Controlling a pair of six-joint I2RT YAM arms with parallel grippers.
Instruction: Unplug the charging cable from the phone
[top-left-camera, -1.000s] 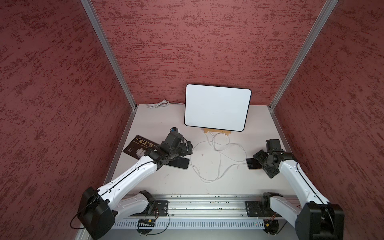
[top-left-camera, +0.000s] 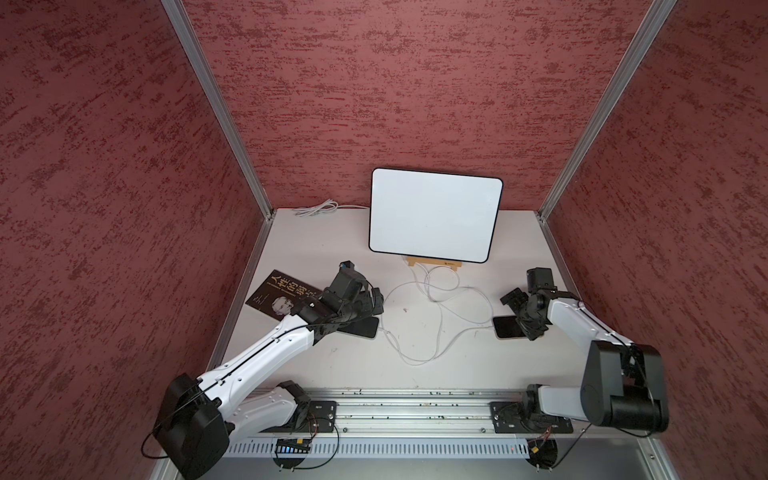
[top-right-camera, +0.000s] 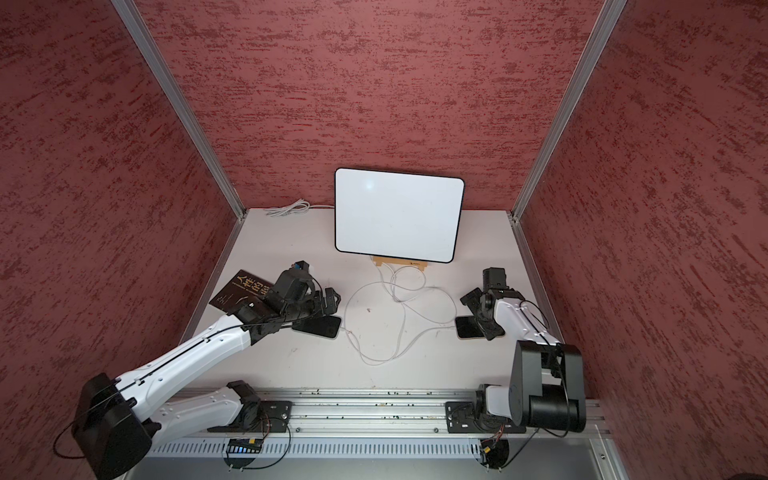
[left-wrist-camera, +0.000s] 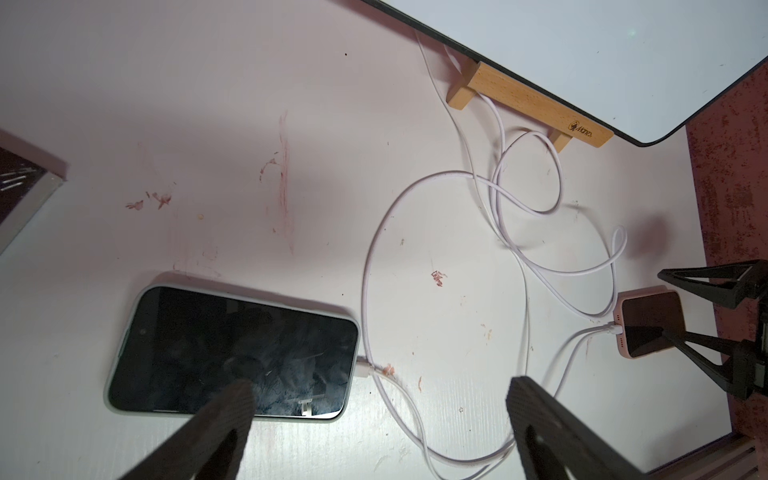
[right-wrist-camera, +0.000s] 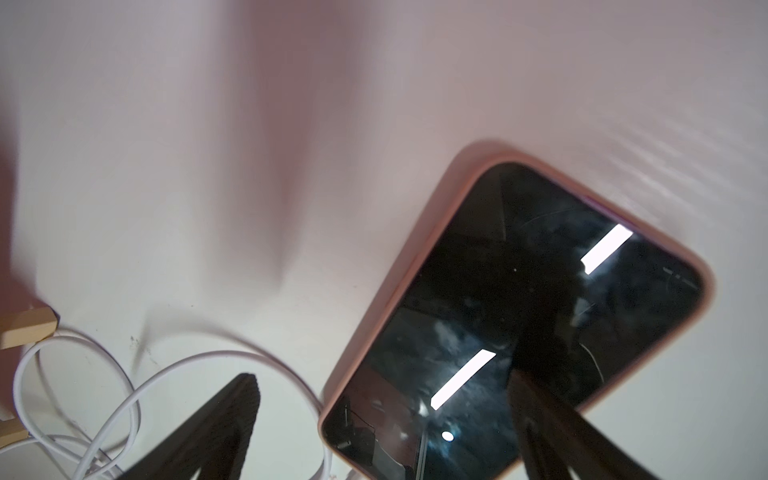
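Two phones lie flat on the white table, each with a white cable at one end. In the left wrist view, the larger phone (left-wrist-camera: 232, 352) has a white plug (left-wrist-camera: 364, 368) seated at its right end. My left gripper is open above it, empty. The smaller pink-edged phone (right-wrist-camera: 480, 320) fills much of the right wrist view. Over it stands my right gripper, open, with nothing held between its fingers. In the left wrist view this phone's plug (left-wrist-camera: 614, 328) sits at its left end. White cable (left-wrist-camera: 376, 232) loops between the phones.
A whiteboard (top-left-camera: 436, 214) on a wooden stand (top-left-camera: 434, 261) stands at the back middle, with cables running under it. A dark book (top-left-camera: 280, 294) lies at the left, partly behind the left arm. A coiled cable (top-left-camera: 320, 208) rests at the back left. The front middle table is clear.
My right gripper has moved slightly away from the table's front edge and a little leftward over the smaller phone. The left gripper has sunk slightly. Phones and cables look unmoved.
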